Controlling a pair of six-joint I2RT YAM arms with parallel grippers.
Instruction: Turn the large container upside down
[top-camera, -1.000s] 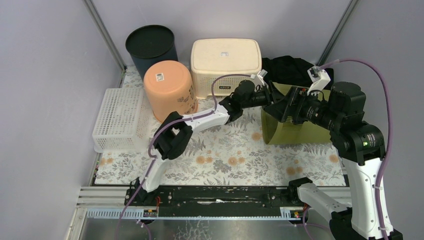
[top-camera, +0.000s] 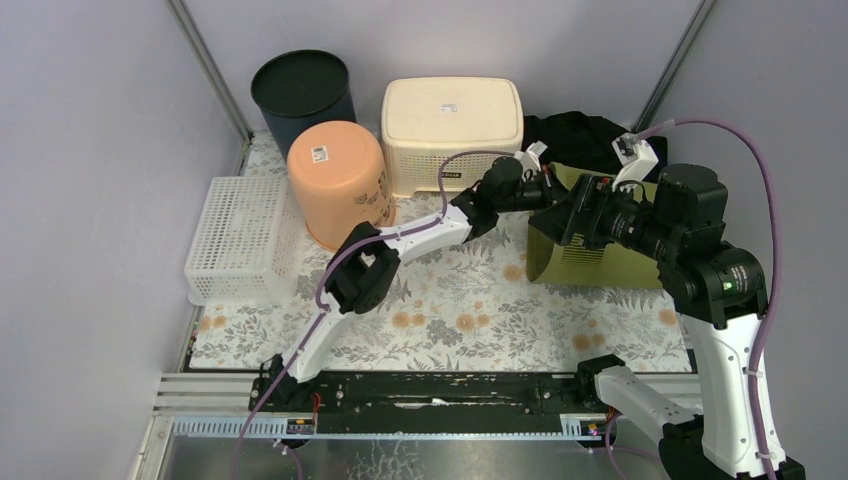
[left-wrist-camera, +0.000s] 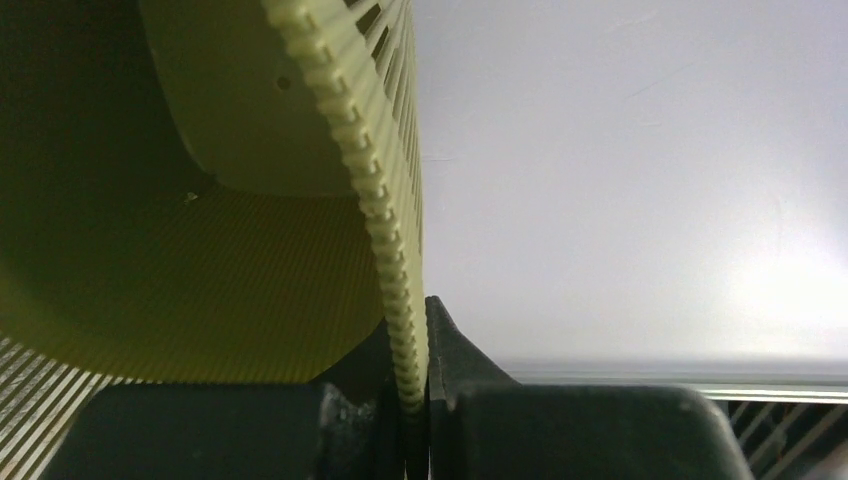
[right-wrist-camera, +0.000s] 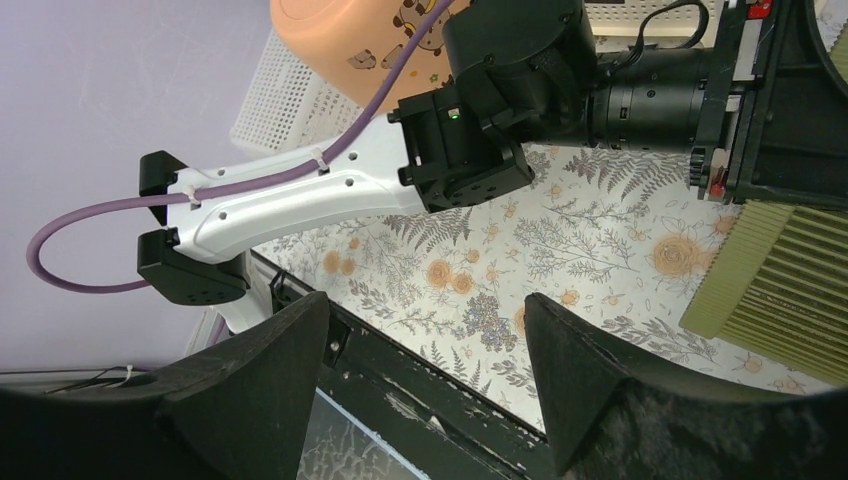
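A large olive-green slatted container (top-camera: 615, 268) lies on its side at the right of the table, partly under both arms. In the left wrist view my left gripper is shut on its ribbed rim (left-wrist-camera: 375, 200), with the hollow inside to the left. In the top view that gripper reaches in from the left to the container's upper part. My right gripper hangs over it, its fingers apart with nothing seen between them; in the right wrist view it faces the floral tabletop beside the left arm and the container's edge (right-wrist-camera: 760, 280).
An orange bucket (top-camera: 335, 180), a dark blue bin (top-camera: 300, 85), a cream lidded basket (top-camera: 450, 110) and a white basket (top-camera: 240, 240) fill the back and left. Black cloth (top-camera: 570, 130) lies behind the container. The middle and front of the tabletop (top-camera: 430, 310) are clear.
The left arm has shifted slightly to the right, and the green container's near left edge has moved a little with it. The right arm looks unchanged.
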